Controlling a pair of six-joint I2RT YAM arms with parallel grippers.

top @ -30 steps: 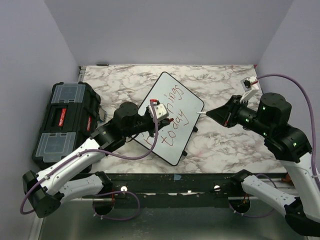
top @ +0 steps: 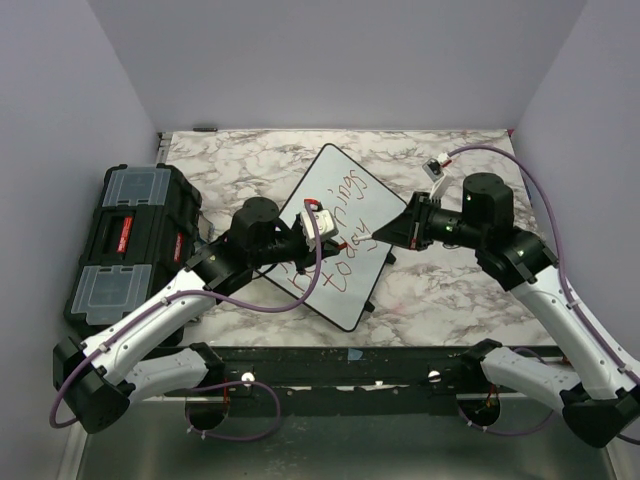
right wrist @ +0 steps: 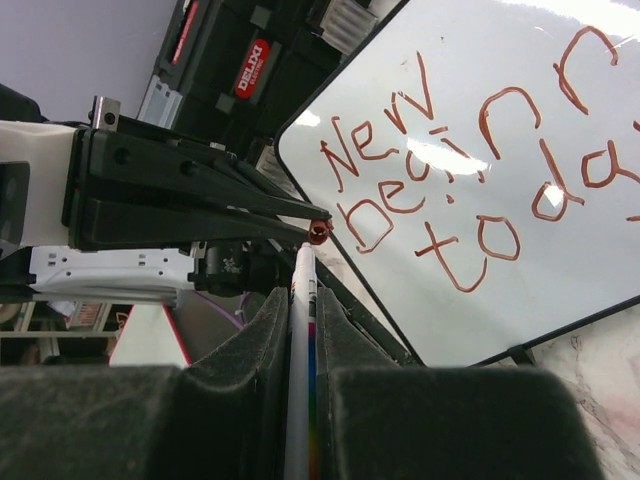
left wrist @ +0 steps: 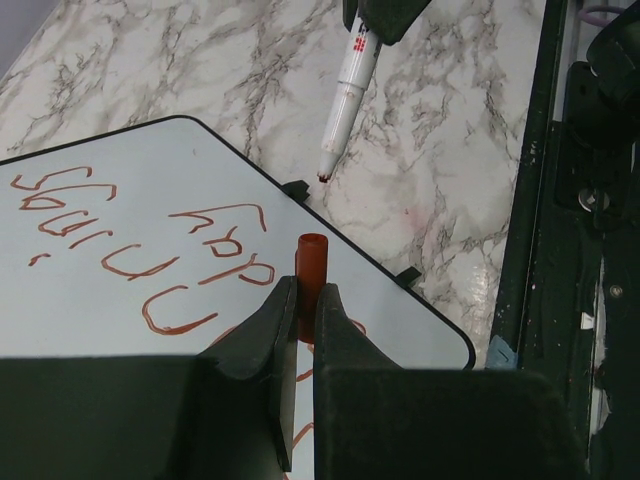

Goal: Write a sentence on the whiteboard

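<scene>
Red handwriting, with "New" and "to" legible, covers the whiteboard point(top: 372, 283), which lies tilted at mid-table. My left gripper is shut on a red marker cap point(left wrist: 313, 262), its round end pointing up and outward over the board. White with red print, the marker point(left wrist: 348, 100) sticks out of my right gripper point(top: 400, 234), which is shut on it. In the left wrist view its dark tip points down toward the cap, a clear gap between them. The right wrist view lines up the marker point(right wrist: 304, 280) just below the cap point(right wrist: 319, 231).
A black toolbox point(top: 135, 245) with clear lids stands left of the board, behind the left arm. Black clips point(left wrist: 295, 190) stick out at the board's edge. Marble tabletop point(top: 455, 300) lies clear to the right.
My right gripper has moved left with the marker, from beyond the board's right edge to over the board, closer to the cap. The left arm has shifted only slightly.
</scene>
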